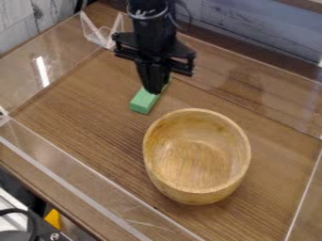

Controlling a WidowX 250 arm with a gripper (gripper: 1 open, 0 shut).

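Note:
The black gripper (153, 72) hangs over the upper middle of the table, shut, with nothing visible between its fingers. Just below it a green block (145, 100) lies on the wooden surface, partly hidden at its top end by the gripper. To the lower right of the block sits a large round wooden bowl (197, 155), empty.
The wooden table (70, 122) is clear to the left and to the right of the bowl. Clear plastic pieces (101, 30) stand at the top left edge. A cable and a small yellow item (52, 216) are at the lower left edge.

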